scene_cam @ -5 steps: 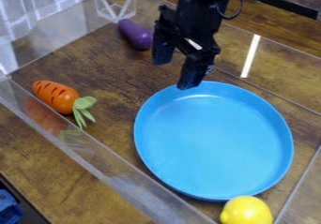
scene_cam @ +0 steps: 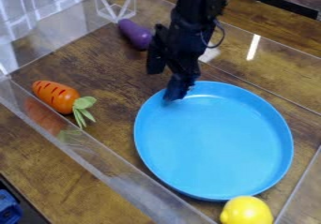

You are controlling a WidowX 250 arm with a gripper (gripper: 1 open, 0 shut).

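My black gripper (scene_cam: 168,70) hangs in the upper middle, open, its fingers low over the wooden floor at the far rim of a blue plate (scene_cam: 213,143). I see nothing clearly between the fingers. An orange toy carrot (scene_cam: 56,96) with green leaves lies on the left. A purple eggplant (scene_cam: 133,33) lies at the back, left of the gripper. A yellow lemon (scene_cam: 246,211) is at the bottom right, below the plate.
Clear plastic walls (scene_cam: 38,40) border the wooden work area (scene_cam: 88,171). A pale patch of light, partly hidden, lies just behind the gripper. The back right floor is mostly clear.
My gripper has moved down and slightly left, toward the plate's far rim. The plate, carrot, eggplant and lemon look unmoved.
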